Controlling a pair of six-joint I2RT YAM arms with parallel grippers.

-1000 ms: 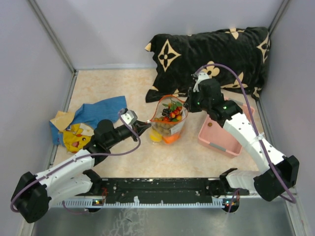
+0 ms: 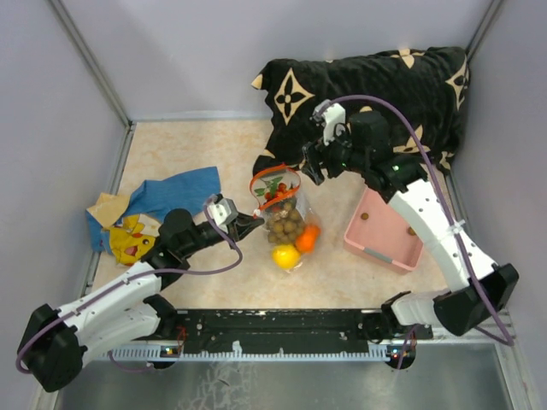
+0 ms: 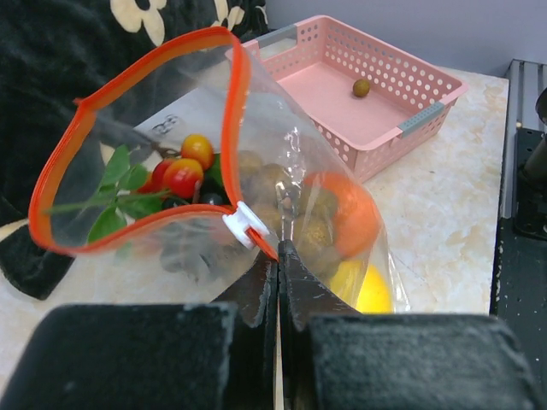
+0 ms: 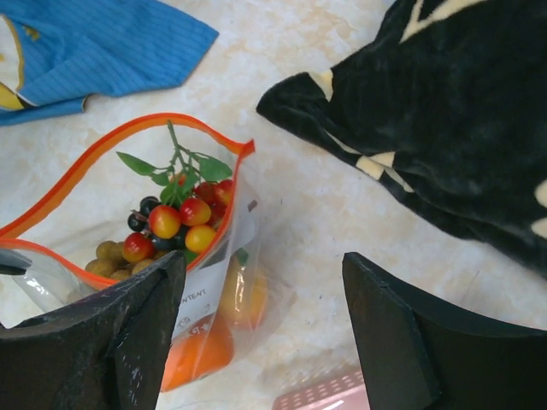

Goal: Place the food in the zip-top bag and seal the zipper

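Note:
The clear bag (image 2: 291,235) with orange zipper rim stands open, holding cherry tomatoes (image 3: 183,178), dark berries, leaves, olives or potatoes, an orange fruit (image 4: 197,359) and a yellow fruit (image 2: 285,255). My left gripper (image 2: 255,218) is shut at the bag's near rim, on the zipper tab with its white slider (image 3: 242,222). My right gripper (image 2: 312,166) is open above and behind the bag, apart from it, with nothing visible between its fingers.
A pink basket (image 2: 385,256) with a few small round items sits at the right. A dark patterned cloth (image 2: 342,85) lies along the back. A blue cloth (image 2: 179,192) lies at the left, and the front mat is bare.
My right gripper has opened and moved up and left, away from the bag's rim. The bag's rim has slumped leftward. My left gripper has moved slightly up and toward the front.

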